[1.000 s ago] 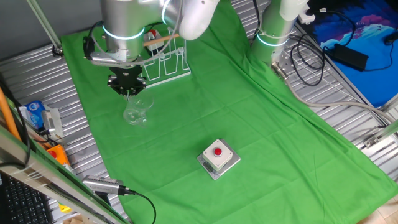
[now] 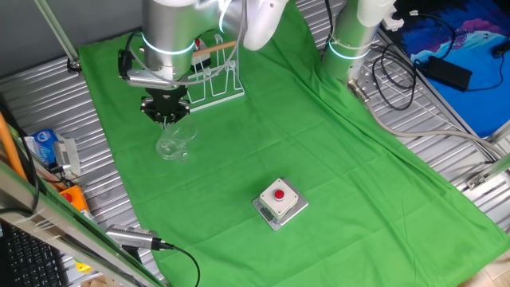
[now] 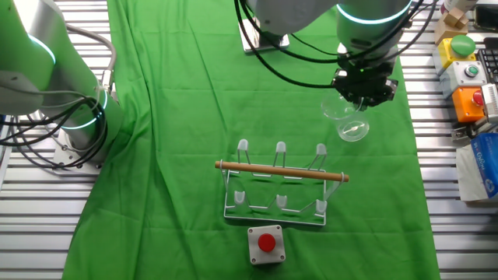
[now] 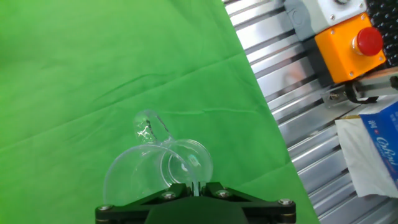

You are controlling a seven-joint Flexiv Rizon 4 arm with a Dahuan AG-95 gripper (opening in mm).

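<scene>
A clear, handled cup (image 2: 169, 148) is at the left of the green cloth, just below my gripper (image 2: 165, 122). In the wrist view my gripper has its fingertips close together at the edge of the cup's wide rim, shut on it. The cup's round base (image 4: 198, 160) shows beyond the rim, and its handle (image 4: 151, 127) points up and away from the fingers. The second exterior view has the cup (image 3: 353, 131) tilted under the gripper (image 3: 362, 103). Whether it touches the cloth I cannot tell.
A white wire rack with a wooden bar (image 3: 282, 169) stands near the cup. A red-button box (image 2: 278, 199) sits on the cloth, with free room around it. Several button boxes (image 3: 467, 104) line the table's side. The base of my own arm (image 2: 351, 44) stands across the cloth.
The upper arm and wrist have shifted slightly right in exterior view 1, and the gripper has turned a little. The cup stays at almost the same spot, its outline slightly turned.
</scene>
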